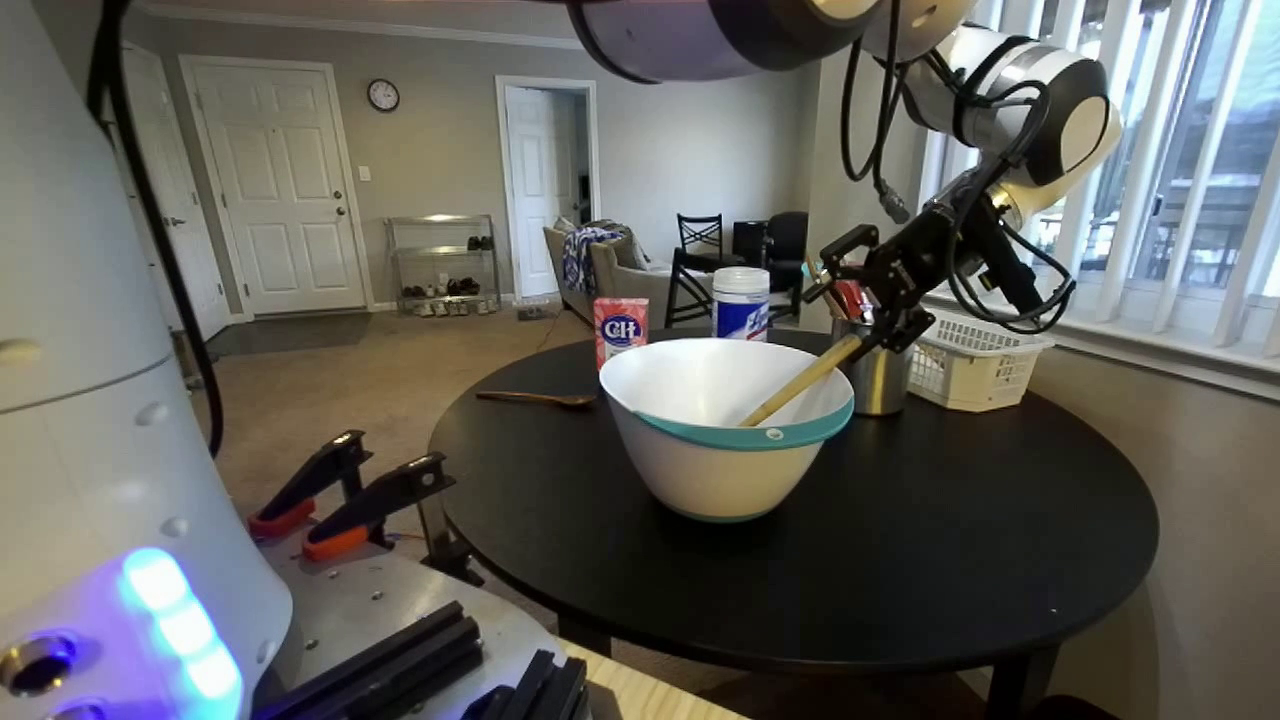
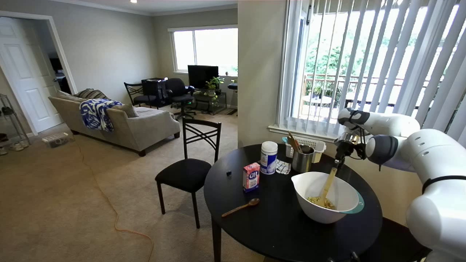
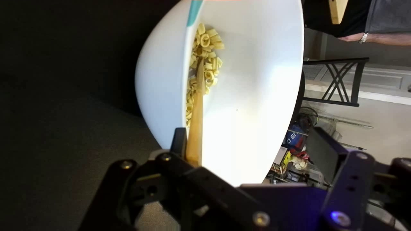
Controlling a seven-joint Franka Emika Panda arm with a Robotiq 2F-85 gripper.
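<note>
A white mixing bowl (image 1: 708, 462) with a teal rim stands on the black round table, holding curled pasta (image 3: 208, 57) at its bottom. A wooden utensil (image 2: 328, 185) leans inside, its lower end in the pasta and its handle rising past the rim. My gripper is open above the bowl's edge. In the wrist view one finger (image 3: 179, 141) is right beside the handle's upper end, while the other finger stands well apart on the far side. Whether that near finger touches the handle I cannot tell.
A metal utensil holder (image 2: 302, 159) and white basket (image 1: 978, 360) stand behind the bowl, near my arm. A red-and-white box (image 2: 251, 177), a wipes canister (image 2: 269, 157) and a wooden spoon (image 2: 240, 207) are across the table. The table's front (image 1: 900, 564) is clear.
</note>
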